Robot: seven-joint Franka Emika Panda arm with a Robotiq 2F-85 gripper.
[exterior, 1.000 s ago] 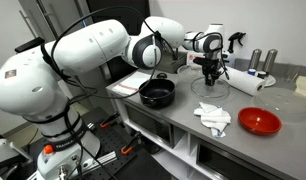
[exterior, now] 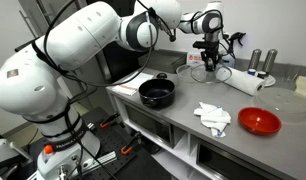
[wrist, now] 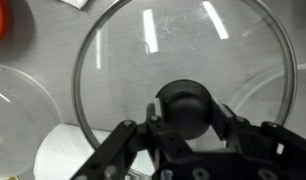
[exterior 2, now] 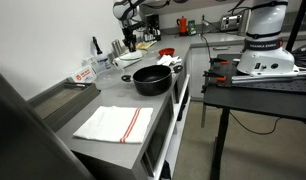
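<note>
A clear glass lid with a dark rim [wrist: 77,75] fills much of the wrist view, its round black knob [wrist: 183,100] in the middle. My gripper is shut on that knob, one finger to each side. In exterior view 1 the gripper [exterior: 210,64] is at the back of the counter, with the lid [exterior: 201,76] hanging below it, seemingly above the surface. The black pot [exterior: 157,93] stands uncovered, nearer the arm's base. In exterior view 2 the same pot [exterior 2: 153,78] shows behind a striped towel.
A red bowl [exterior: 259,121], a crumpled white cloth [exterior: 212,116] and a clear bowl [exterior: 283,101] sit to the right. A paper towel roll [exterior: 245,82] lies beside the lid. The striped towel [exterior 2: 114,123] is spread on the near counter.
My gripper has risen from near the countertop, and the glass lid has come up with it. The pot, red bowl and cloth stay in place.
</note>
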